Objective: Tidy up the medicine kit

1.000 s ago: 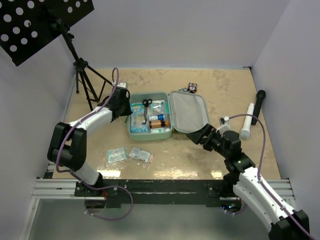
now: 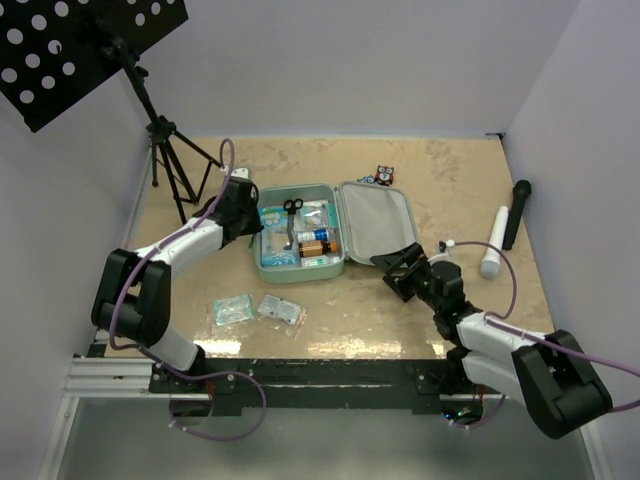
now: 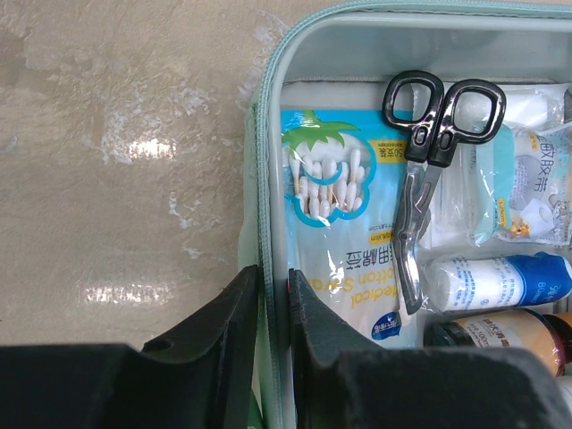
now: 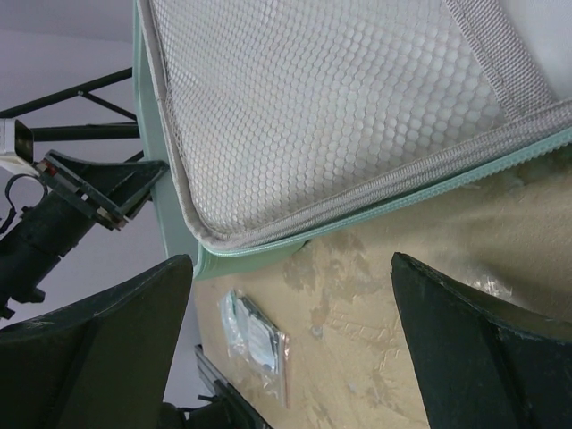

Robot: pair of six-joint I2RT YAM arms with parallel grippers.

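The mint medicine kit (image 2: pixel 300 275) lies open, its lid (image 2: pixel 375 215) folded out to the right. Inside are scissors (image 3: pixel 424 161), a cotton swab pack (image 3: pixel 335 250), bagged items, a blue-capped roll (image 3: pixel 500 281) and a brown bottle (image 3: pixel 487 331). My left gripper is shut on the kit's left rim. My right gripper is open just beside the lid's lower right corner, with nothing between its fingers.
Two small packets (image 2: pixel 233 309) lie on the table in front of the kit. A black stand (image 2: pixel 160 130) is at the back left. A white cylinder (image 2: pixel 494 242) and a black microphone (image 2: pixel 517 213) lie at the right.
My right arm has swung and shifted at its elbow, with the gripper staying near the lid. The left gripper and the kit look unchanged.
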